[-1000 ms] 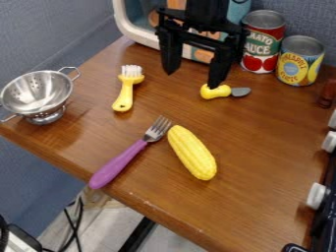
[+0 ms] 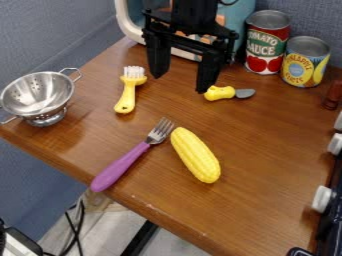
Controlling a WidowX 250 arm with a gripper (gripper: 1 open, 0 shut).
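Observation:
My black gripper [image 2: 183,67] hangs open above the back middle of the wooden table [image 2: 254,135], with nothing seen between its fingers. Below and around it lie a yellow brush [image 2: 128,92], a small yellow-handled cutter [image 2: 225,93], a purple-handled fork [image 2: 124,164] and a yellow corn cob [image 2: 195,155]. A steel colander [image 2: 35,98] sits at the left edge.
A tomato sauce can [image 2: 266,42] and a yellow-label can [image 2: 306,66] stand at the back right, before a pale blue-white object [image 2: 130,17] behind the arm. A dark stove-like item [image 2: 325,215] lines the right edge.
The gripper has moved left and slightly up over the last second; the objects on the table have stayed in place.

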